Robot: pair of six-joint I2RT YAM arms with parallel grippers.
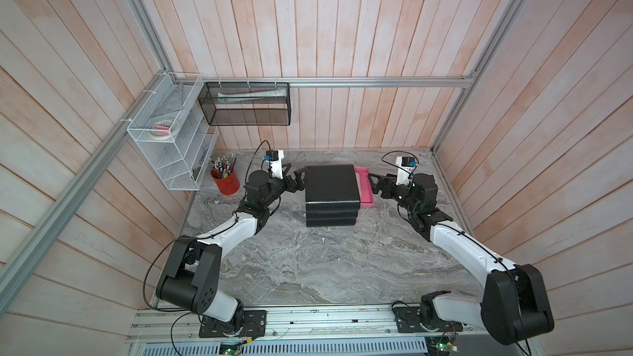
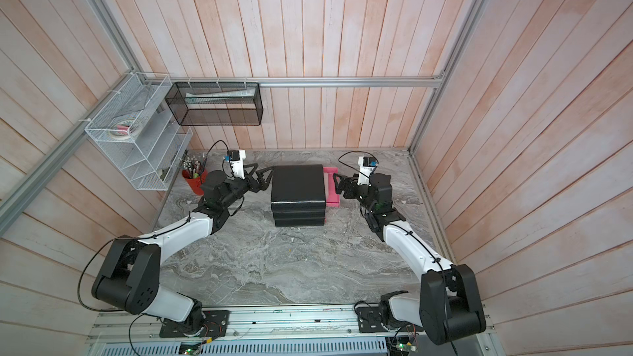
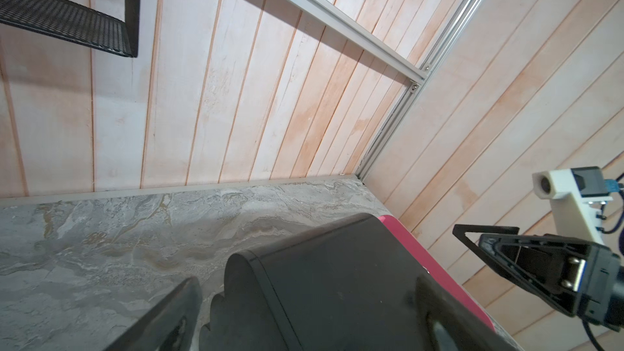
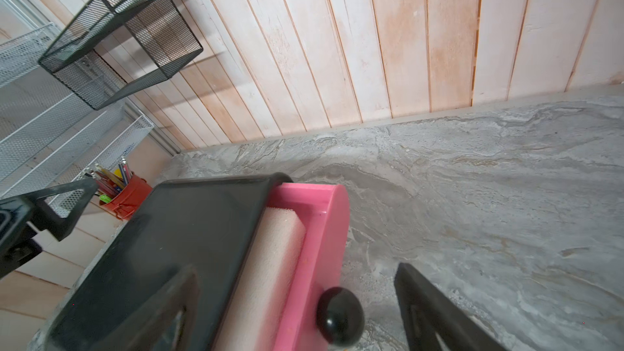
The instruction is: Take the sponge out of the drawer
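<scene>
A pale sponge (image 4: 269, 266) lies inside the pulled-out pink drawer (image 4: 329, 253), partly under the black cabinet's top in the right wrist view. The black drawer cabinet (image 1: 331, 188) stands mid-table, the drawer sticking out on its right. Just beyond the drawer's outer side, my right gripper (image 1: 374, 184) is open and empty; its blurred fingers (image 4: 432, 312) stand wide apart, with the round black knob (image 4: 340, 316) between them in that view but not visibly gripped. At the cabinet's left side, my left gripper (image 1: 302, 176) is open, holding nothing.
A red cup of pens (image 1: 226, 181) stands back left, below white wire shelves (image 1: 172, 132). A black mesh basket (image 1: 245, 104) hangs on the back rail. The marble table (image 1: 329, 263) is clear in front.
</scene>
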